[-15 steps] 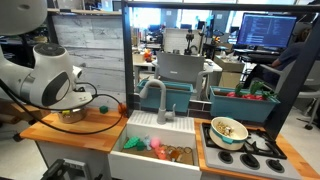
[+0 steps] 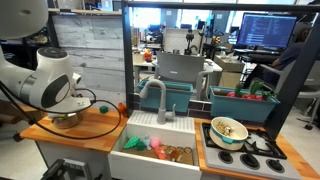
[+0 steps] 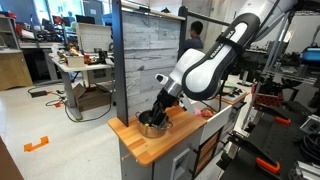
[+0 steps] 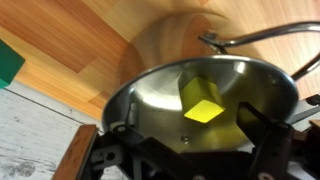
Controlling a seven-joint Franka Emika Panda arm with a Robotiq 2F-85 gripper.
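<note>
In the wrist view, a shiny metal pot (image 4: 150, 100) holds a yellow block (image 4: 201, 99) that leans on its inner side. My gripper is open over the pot, its dark fingers spread on either side near the lower edge of the picture, with nothing between them. The block lies just beyond the fingertips. Seen from exterior view 2, the pot (image 3: 153, 128) stands on the wooden counter, and the gripper (image 3: 160, 104) points down at its mouth. The arm partly covers the pot (image 2: 62, 121) in exterior view 1.
A green object (image 4: 8, 63) lies on the wood beside the pot. The sink (image 2: 150, 162) holds several colourful items. Right of it, a pan (image 2: 229, 130) sits on the stove (image 2: 250, 158). A grey-white plank wall (image 2: 90, 50) rises behind the pot.
Over the last second my gripper has come down a little toward the pot. The sink and stove things have not moved.
</note>
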